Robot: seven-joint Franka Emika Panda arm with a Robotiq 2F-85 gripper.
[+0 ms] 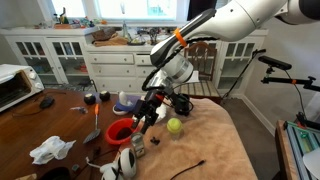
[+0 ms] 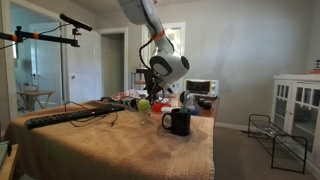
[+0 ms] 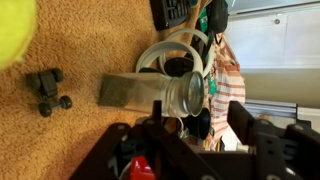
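Observation:
A glass jar with a metal lid (image 3: 140, 92) lies across the middle of the wrist view, in front of my gripper, whose dark fingers spread open at the bottom with no object gripped. In exterior view 1 the gripper (image 1: 151, 115) hangs above the table, up and right of the jar (image 1: 139, 146). A red bowl (image 1: 121, 131) stands just left of the jar. To the right sits a yellow-green ball (image 1: 174, 126), which also shows at the wrist view's upper left corner. A small black object (image 3: 47, 91) rests on the tan cloth.
A black mug (image 2: 180, 122) stands near the cloth's edge in exterior view 2. White headphone-like gear (image 1: 121, 166) and a white cloth (image 1: 51, 150) occupy the table's left side. Bare tan cloth (image 1: 217, 150) stretches to the right.

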